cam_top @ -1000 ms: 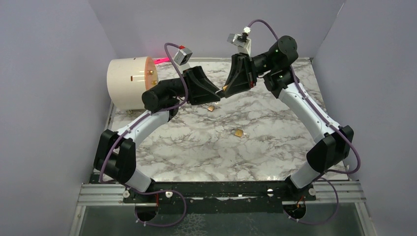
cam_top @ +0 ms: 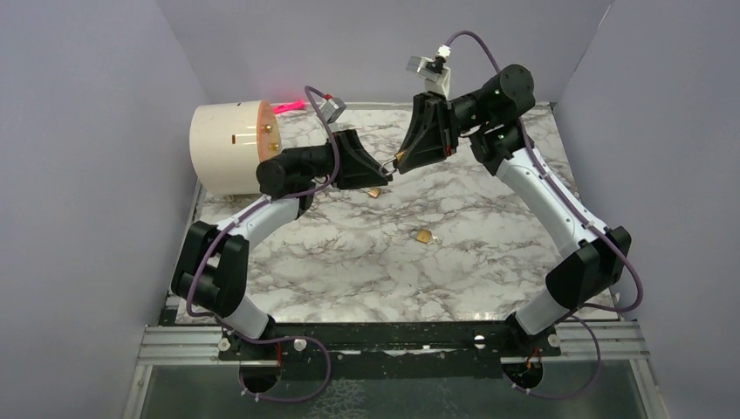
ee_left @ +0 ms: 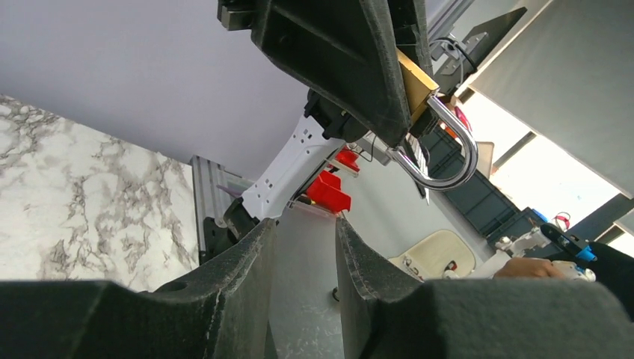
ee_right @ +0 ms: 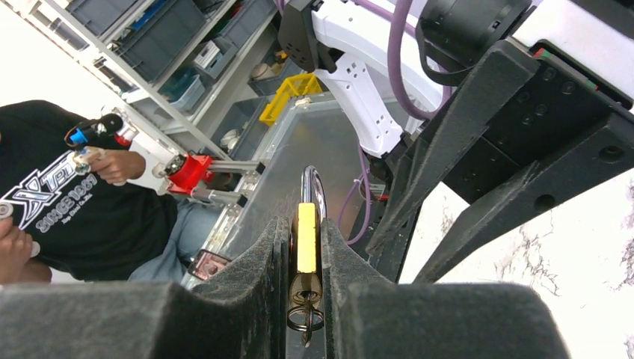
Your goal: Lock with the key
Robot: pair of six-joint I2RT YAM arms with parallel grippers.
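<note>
A brass padlock (ee_right: 306,238) with a steel shackle is held upright between the pads of my right gripper. A key (ee_right: 305,340) with a ring hangs at the padlock's lower end, in front of its keyway. In the left wrist view, the shackle (ee_left: 468,161) sticks out past the right gripper's fingers, which hide where one leg meets the body. Close to the shackle in the top view is my left gripper (cam_top: 390,177). Its fingers (ee_left: 250,288) stand a little apart with nothing between them. Whether the shackle is fully seated I cannot tell.
Two small brass-coloured pieces lie on the marble table, one (cam_top: 374,192) under the left gripper and another (cam_top: 424,236) nearer the front. A white drum (cam_top: 229,148) stands at the left and a pink object (cam_top: 290,106) behind it. The front table area is clear.
My left gripper has rolled, its fingers have come closer together, and it now sits slightly lower by the shackle. More of the shackle shows. The right gripper with the padlock has barely moved.
</note>
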